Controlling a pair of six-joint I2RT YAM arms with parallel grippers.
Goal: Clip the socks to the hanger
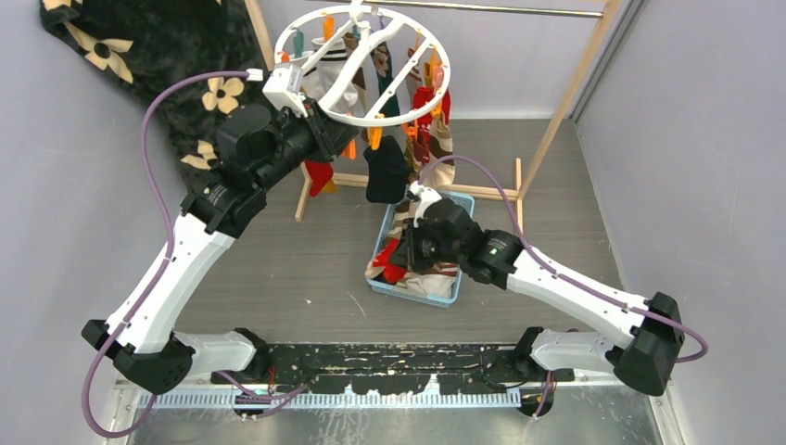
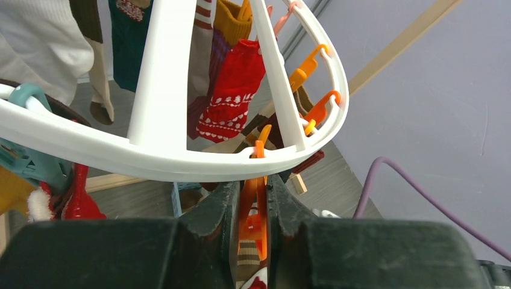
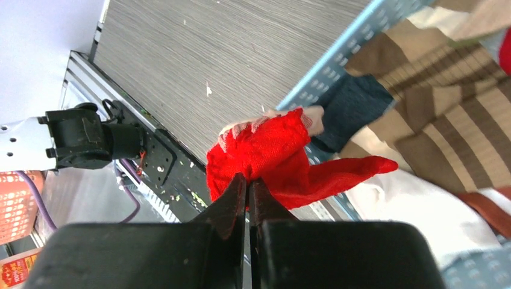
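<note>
The round white hanger [image 1: 399, 119] fills the upper middle of the top view, with several socks clipped around it. My left gripper is shut on an orange clip [image 2: 252, 224] hanging from the hanger's near rim. No sock shows in that clip, though its lower end is partly hidden by the fingers. My right gripper is shut on a red sock [image 3: 271, 150], which hangs bunched from its fingertips over the blue basket's side. In the top view the right arm partly covers this red sock [image 1: 389, 263].
More socks, striped brown [image 3: 446, 114] and white [image 3: 404, 211], lie in the blue basket [image 1: 414, 298] on the floor. A black sock [image 1: 387, 169] hangs near the left arm. The wooden stand's leg [image 1: 519, 209] is at right. Bare floor lies left of the basket.
</note>
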